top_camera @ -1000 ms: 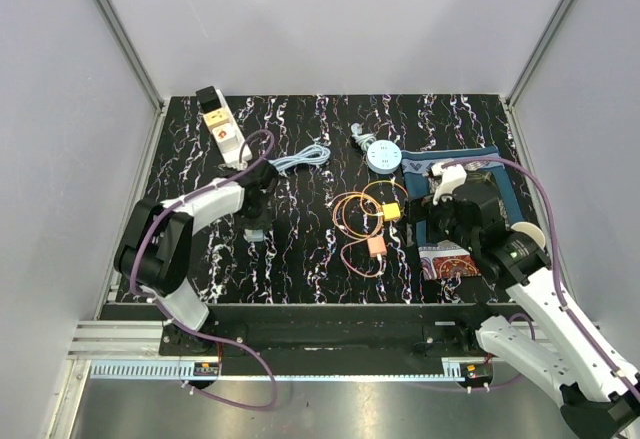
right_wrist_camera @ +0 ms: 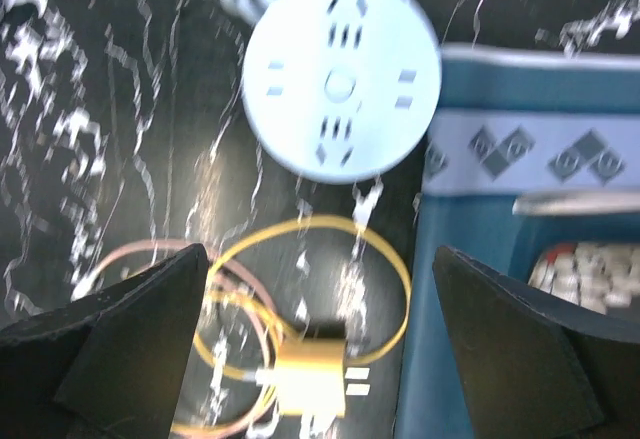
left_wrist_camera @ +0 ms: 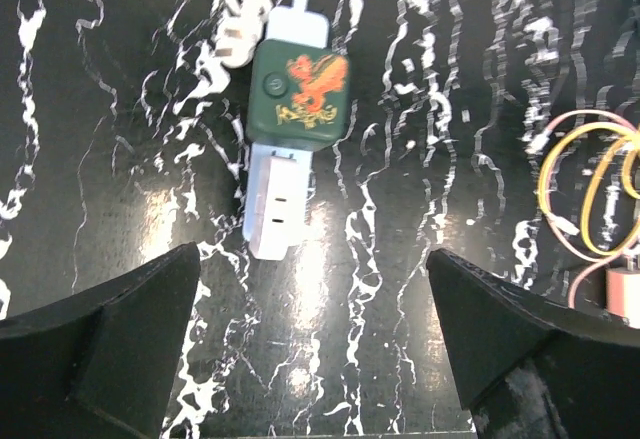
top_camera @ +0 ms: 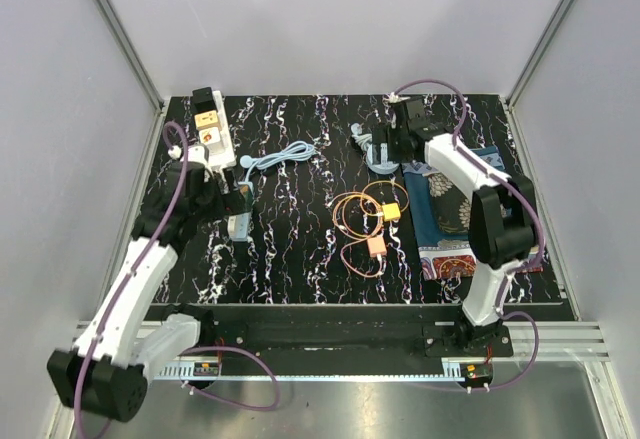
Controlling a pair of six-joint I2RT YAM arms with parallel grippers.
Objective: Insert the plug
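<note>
My left gripper stands open above the table, behind a grey-white power strip [left_wrist_camera: 276, 204] with a dark green dragon-marked block [left_wrist_camera: 298, 96] on it and a white cable running off. My right gripper is open above the right side, near a round white socket puck [right_wrist_camera: 340, 77] with a pale cable. A yellow plug adapter [right_wrist_camera: 310, 379] with yellow and pink cables lies below it. An orange plug [left_wrist_camera: 624, 289] lies at the left wrist view's right edge.
A white strip [top_camera: 224, 138] with black and yellow blocks is at back left. A blue mat [top_camera: 430, 254] covers the right side of the table. Bare table [top_camera: 300, 219] lies in the middle.
My left arm has drawn back to the left, uncovering the power strip. My right arm has moved up and back to above the round socket puck.
</note>
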